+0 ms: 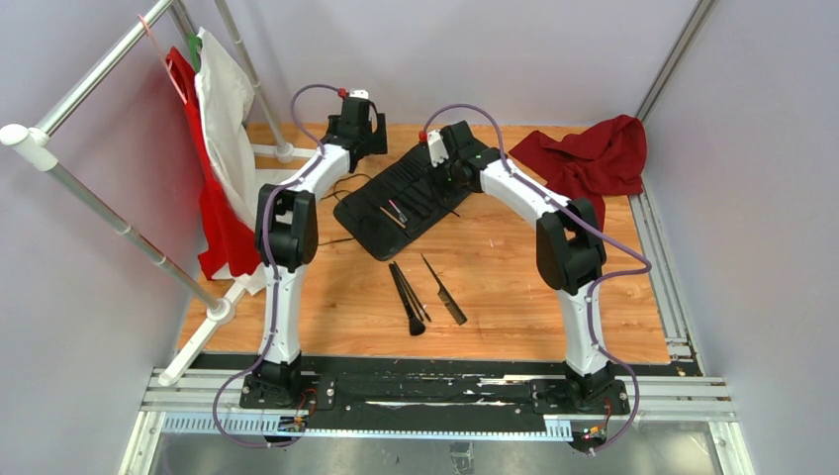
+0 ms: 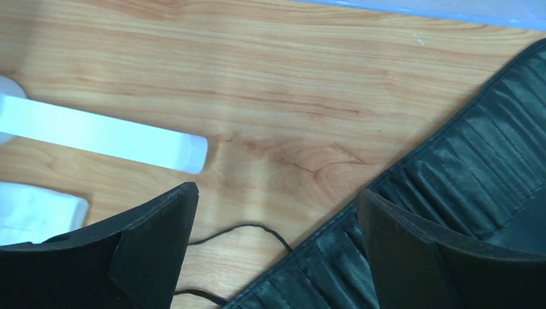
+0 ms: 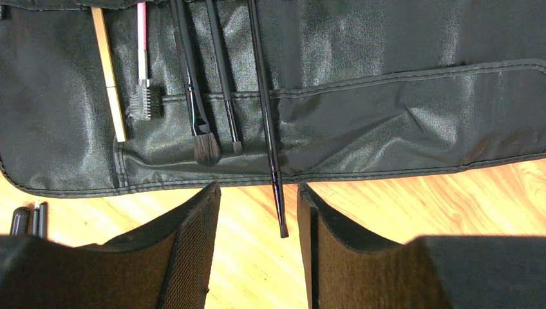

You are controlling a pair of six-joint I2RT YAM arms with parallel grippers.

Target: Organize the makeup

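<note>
The black makeup roll (image 1: pixel 381 233) lies unrolled at a slant on the wooden table. In the right wrist view it bears a gold stick (image 3: pixel 108 84), a pink-handled brush-comb (image 3: pixel 143 96), a flat brush (image 3: pixel 193 96), a small brush (image 3: pixel 226 96) and a long thin brush (image 3: pixel 267 129) reaching past its edge. That thin brush's tip appears between the parted fingers of my right gripper, which is open and not closed on it. My left gripper stands open, empty, above the roll's far-left edge. Loose brushes (image 1: pixel 407 297) and a black comb (image 1: pixel 447 300) lie in front of the roll.
A white clothes rack (image 1: pixel 143 242) with red and white garments stands at the left, its foot near my left gripper. Crumpled red cloth (image 1: pixel 599 158) covers the back right. A black tie cord (image 2: pixel 248 225) trails from the roll. The front right table is clear.
</note>
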